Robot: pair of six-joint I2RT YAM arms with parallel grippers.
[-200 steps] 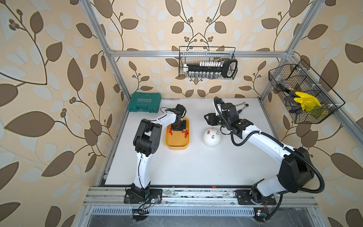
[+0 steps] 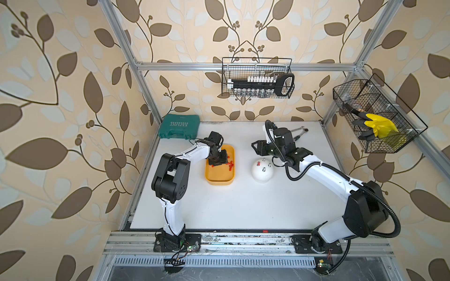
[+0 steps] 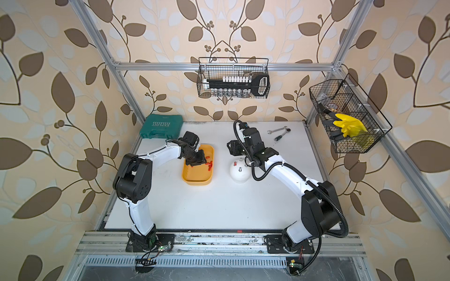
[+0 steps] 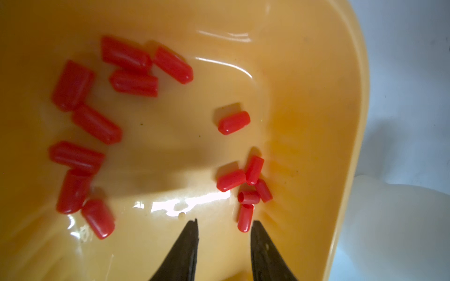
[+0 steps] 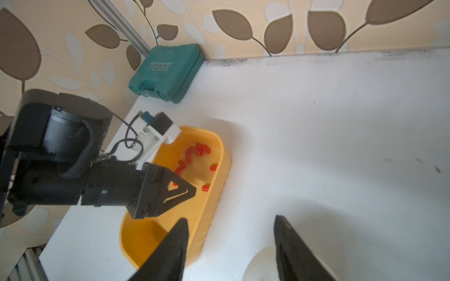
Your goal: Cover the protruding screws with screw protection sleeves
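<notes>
An orange tray (image 4: 351, 140) holds several red sleeves (image 4: 233, 122), some loose, some clustered. My left gripper hangs inside the tray over its floor, fingers apart, nothing seen between them, with a small cluster of sleeves just beyond its tips. A white dome (image 2: 257, 174) to the tray's right carries metal screws (image 2: 264, 169), one with a red sleeve (image 2: 258, 164) on it. My right gripper is open and empty above and behind the dome.
A green case (image 2: 179, 126) lies at the back left, wrenches (image 3: 281, 133) at the back right. Wire baskets (image 2: 256, 79) hang on the walls. The table's front half is clear.
My left arm has shifted to the left and slightly toward the front over the tray. The right arm looks unchanged.
</notes>
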